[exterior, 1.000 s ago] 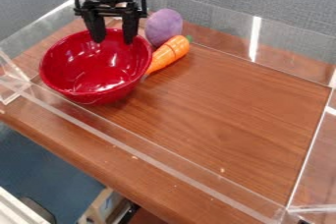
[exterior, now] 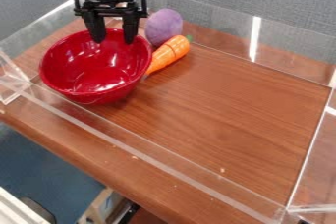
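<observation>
My black gripper point(exterior: 113, 35) hangs over the back part of a red bowl point(exterior: 92, 76) at the left of the table, its two fingers spread apart with nothing visible held between them; whether the fingertips touch the bowl is unclear. An orange carrot point(exterior: 167, 53) lies just right of the bowl, and a purple round vegetable point(exterior: 164, 25) sits behind it, right of my gripper.
Clear low walls point(exterior: 296, 56) edge the wooden table point(exterior: 230, 110). The middle and right of the tabletop are free. A blue floor shows beyond the front left edge.
</observation>
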